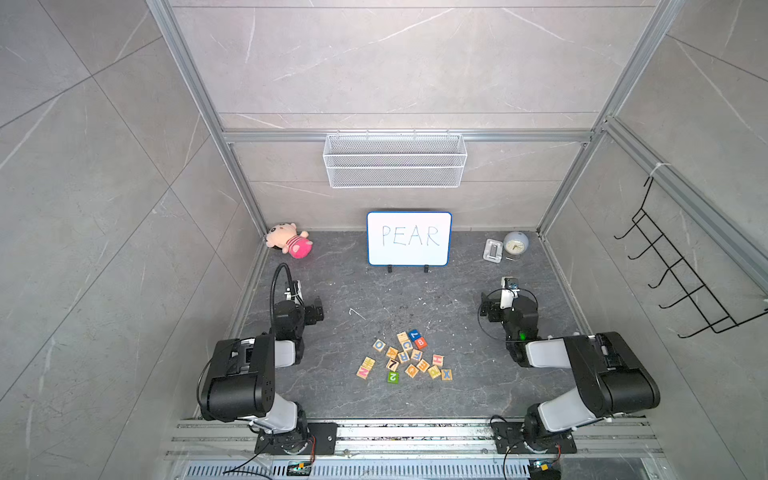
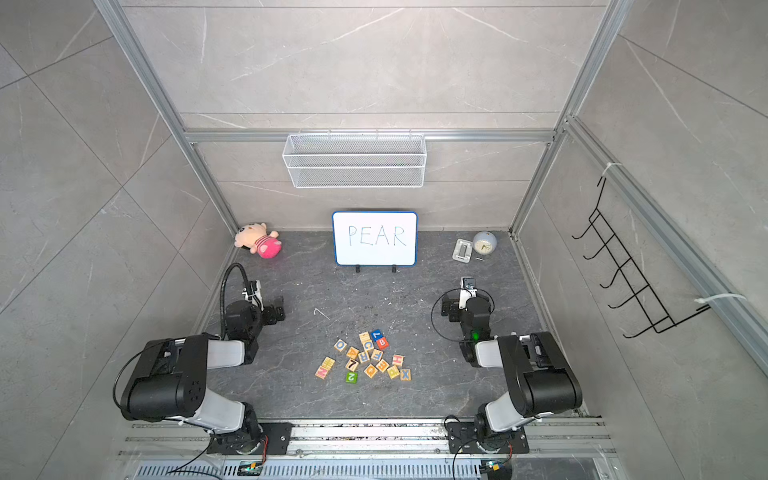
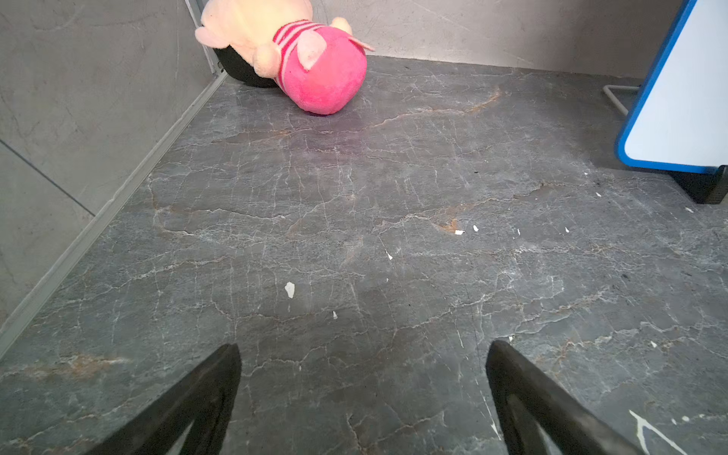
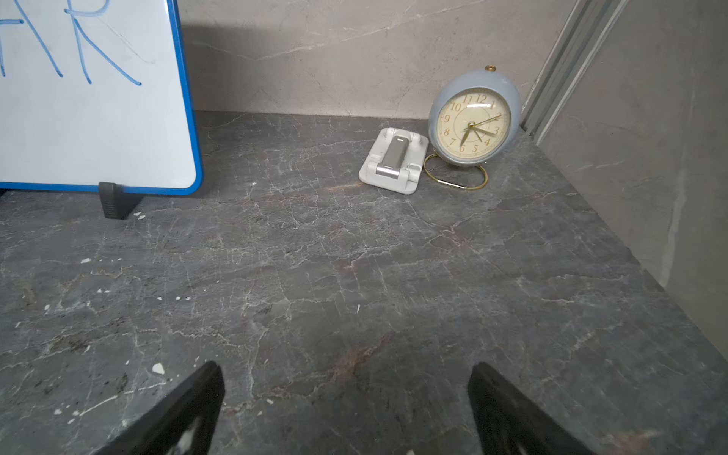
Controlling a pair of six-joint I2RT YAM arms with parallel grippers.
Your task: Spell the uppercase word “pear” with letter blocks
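Note:
Several letter and number blocks lie loosely clustered at the front centre of the table, among them a green block (image 1: 393, 377), a blue block (image 1: 414, 334), a red-faced block (image 1: 421, 343) and an H-like block (image 1: 437, 360). Most letters are too small to read surely. A whiteboard (image 1: 409, 249) at the back reads PEAR. My left gripper is open and empty, left of the blocks over bare table. On the other side, my right gripper also stands open with nothing between its fingers. Neither touches a block.
A plush toy (image 3: 318, 64) lies in the back left corner. At the back right are a clock (image 4: 474, 117) and a white stand (image 4: 393, 160). A thin white piece (image 1: 357, 313) lies left of centre. The table between blocks and whiteboard is largely clear.

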